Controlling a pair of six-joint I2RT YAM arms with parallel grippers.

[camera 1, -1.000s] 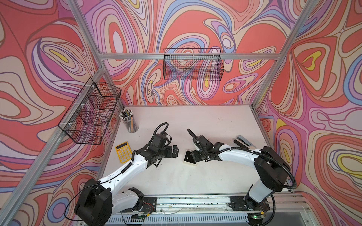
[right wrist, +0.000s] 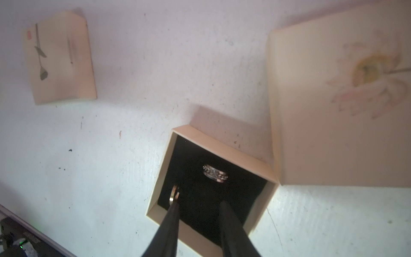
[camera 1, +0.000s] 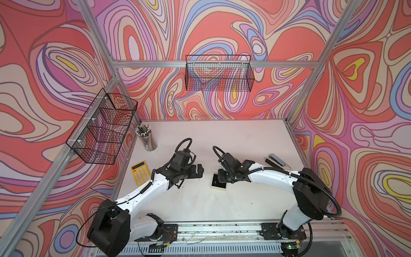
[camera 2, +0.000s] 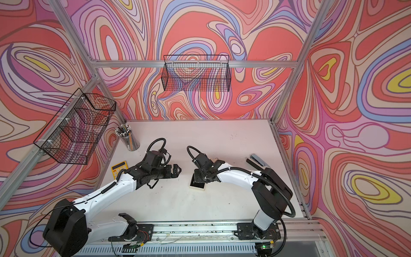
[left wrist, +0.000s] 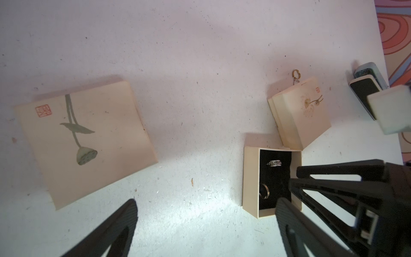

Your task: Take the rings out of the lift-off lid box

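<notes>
A small cream box (right wrist: 222,150) with black lining stands without lid on the table. In the right wrist view it holds a silver patterned ring (right wrist: 215,173) and a plain gold band (right wrist: 173,194). My right gripper is over the box, fingers part open, nothing seen between them. My left gripper is open, left of the box, with nothing between its fingers. A larger cream lid or box (right wrist: 338,128) with a flower print touches the box; another cream piece (left wrist: 85,141) lies to the left.
A loose gold ring (left wrist: 295,74) lies beyond the boxes. A calculator (camera 1: 140,172) and pen holder (camera 1: 149,141) are at the left, a stapler-like item (camera 1: 278,161) at the right. The back of the table is clear.
The open box sits a little further right than a second ago. The left arm has barely moved.
</notes>
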